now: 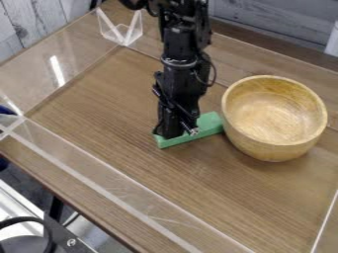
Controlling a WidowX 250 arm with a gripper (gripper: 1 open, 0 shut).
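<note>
The black robot arm reaches down from the top of the view, its gripper low over a green block lying on the wooden table. The fingertips are at the block's left part and partly hide it; whether they grip it is unclear. A tan wooden bowl stands just right of the block, against or very close to its right end.
A clear plastic holder stands at the back left. Cables hang at the lower left beside the table's edge. The left and front parts of the table are clear.
</note>
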